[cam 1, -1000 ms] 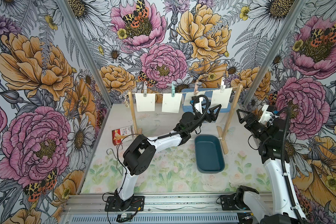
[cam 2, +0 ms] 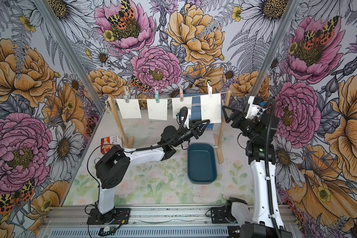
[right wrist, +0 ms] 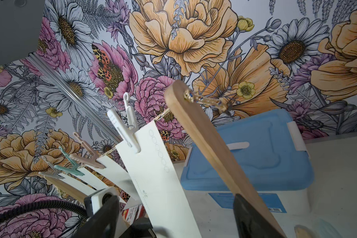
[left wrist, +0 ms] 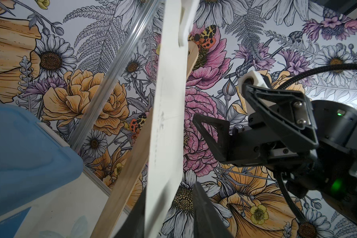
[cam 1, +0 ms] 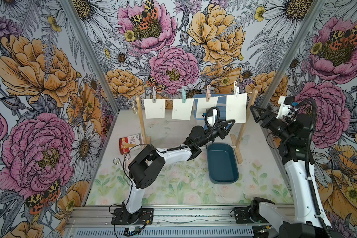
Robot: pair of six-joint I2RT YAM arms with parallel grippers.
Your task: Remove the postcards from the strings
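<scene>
Several blank cream postcards hang from a string between two wooden posts, held by grey, teal [cam 1: 184,94], pink [cam 1: 208,93] and white [cam 1: 236,91] clothespins. My left gripper [cam 1: 230,123] is at the lower edge of the rightmost postcard [cam 1: 236,107]. In the left wrist view, this card passes between its fingers, with a gap showing on the right side, so the fingers are partly open. My right gripper [cam 2: 226,111] stands open right of the right post [cam 2: 225,109], nothing between its fingers; in the right wrist view the white clothespin [right wrist: 125,129] is up and to the left.
An empty dark teal tray [cam 1: 222,163] rests on the table, below the right end of the string. Behind the cards stands a blue-lidded box [right wrist: 249,150]. A red-and-white carton [cam 1: 130,143] lies by the left post [cam 1: 141,119].
My left gripper has come toward the front with the rightmost card's lower edge, and that card appears turned. The right gripper has risen slightly near the right post.
</scene>
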